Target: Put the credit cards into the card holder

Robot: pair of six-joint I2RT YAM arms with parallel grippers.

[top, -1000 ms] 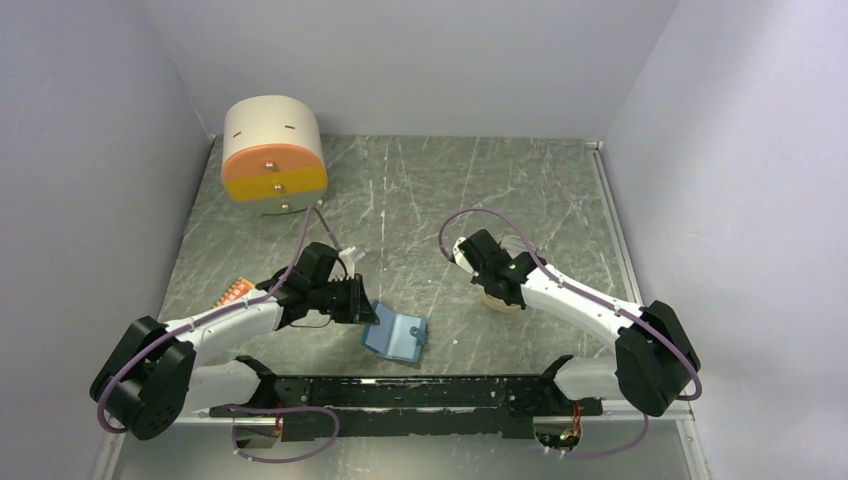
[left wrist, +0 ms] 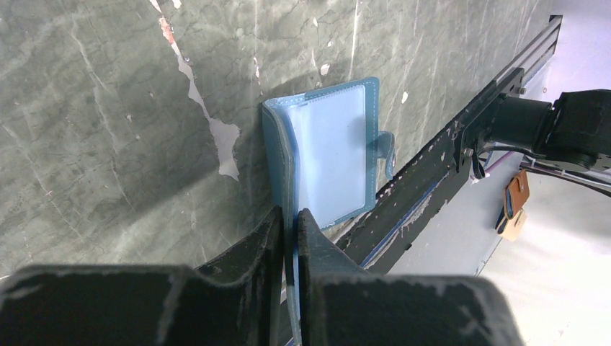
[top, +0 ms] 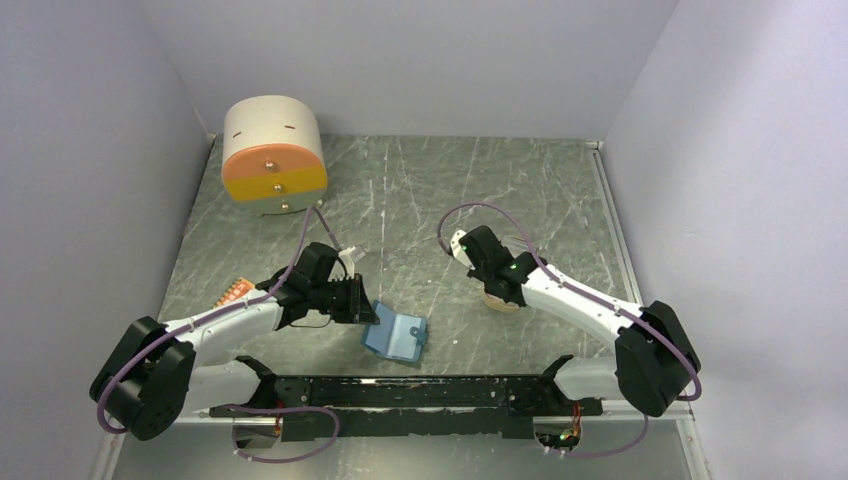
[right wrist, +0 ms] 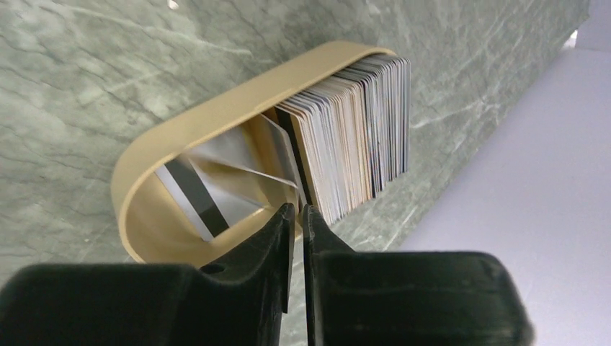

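The blue card holder (top: 406,337) lies unfolded on the table, its pale inner side (left wrist: 331,151) facing up. My left gripper is shut on its raised cover (left wrist: 277,144). In the right wrist view, a tan oval container (right wrist: 245,94) holds a tight row of cards (right wrist: 346,130) at one end. A few loose cards (right wrist: 209,187) lean in its emptier part. Over its near rim my right gripper is narrowly open, tips at the edge of a leaning card (right wrist: 282,155). Whether they touch that card I cannot tell.
At the back left stands a rounded cabinet (top: 274,155) with coloured drawers. Something orange (top: 236,291) lies partly hidden behind the left arm. The table (top: 430,190) is bare between the arms and toward the back.
My right gripper has shifted very slightly toward the back of the table over the container. The left arm and the card holder have stayed still.
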